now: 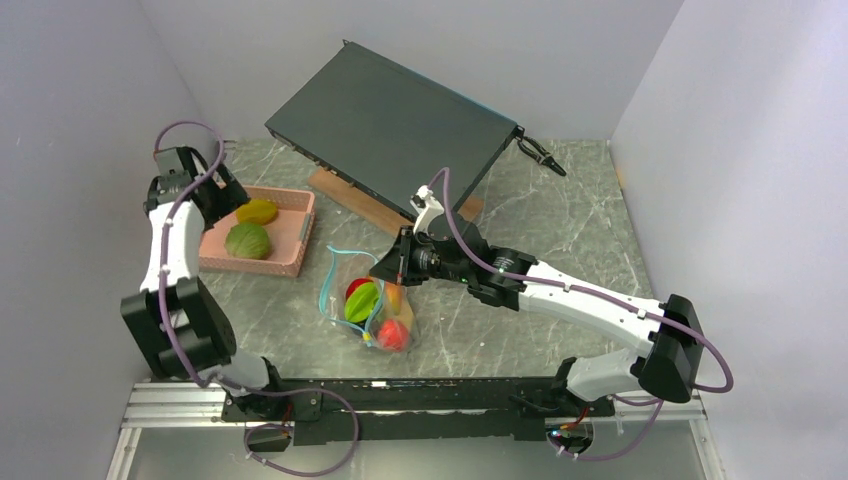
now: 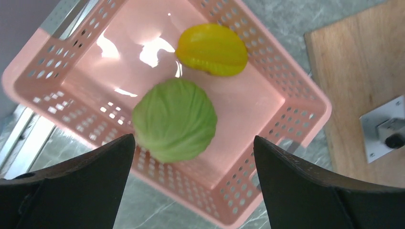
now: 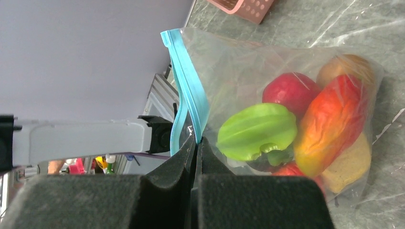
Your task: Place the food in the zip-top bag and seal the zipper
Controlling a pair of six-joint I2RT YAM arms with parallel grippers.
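Note:
A clear bag with a blue zipper strip holds several foods, including a green one, red ones and a mango. My right gripper is shut at the strip's edge, pinching it. My left gripper hangs open over the pink basket, with nothing between its fingers. In the basket lie a green cabbage and a yellow fruit.
A dark panel rests over a wooden board at the back. Pliers lie at back right. Grey walls border the worktop, whose right part is clear.

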